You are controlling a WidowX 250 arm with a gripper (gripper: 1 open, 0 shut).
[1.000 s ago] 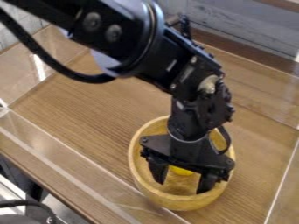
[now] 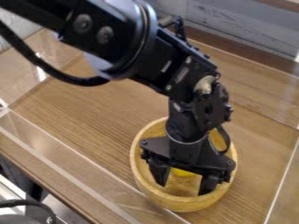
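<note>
My black gripper [image 2: 184, 171] reaches down into a tan bowl [image 2: 180, 199] near the front centre of the wooden table. Its two fingers stand inside the bowl, around or just over a yellow object [image 2: 181, 170] that is mostly hidden behind the gripper's body. Whether the fingers are touching it or holding it cannot be told.
The bare wooden table [image 2: 86, 113] extends to the left and right of the bowl. A pale wall or ledge [image 2: 246, 31] runs along the back. Black cables lie at the lower left corner.
</note>
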